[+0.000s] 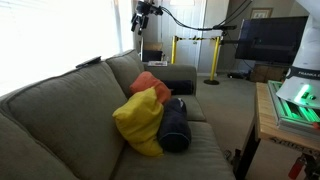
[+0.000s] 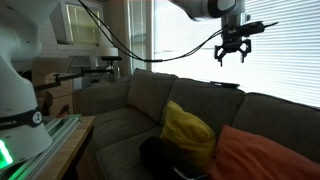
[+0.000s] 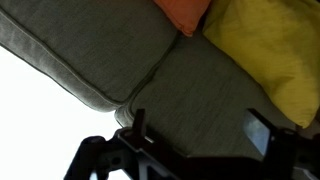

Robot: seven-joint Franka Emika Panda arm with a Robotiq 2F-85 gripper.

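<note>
High above the sofa back, near the bright window, hangs my gripper (image 2: 231, 57), fingers spread apart and nothing between them. It is small and dark in exterior view 1. The wrist view shows both fingers (image 3: 258, 131) wide apart over the grey sofa (image 3: 195, 95). A yellow pillow (image 1: 141, 122) lies on the seat, with an orange pillow (image 1: 147, 83) behind it. Beside the yellow one rests a dark blue rolled pillow or bundle (image 1: 174, 127). On top of the backrest is a flat dark object (image 1: 88, 62).
A wooden table (image 1: 262, 125) stands in front of the sofa at the right. Behind are yellow posts (image 1: 174, 52) and a large dark screen (image 1: 271, 39). Bare sofa seat lies around the pillows.
</note>
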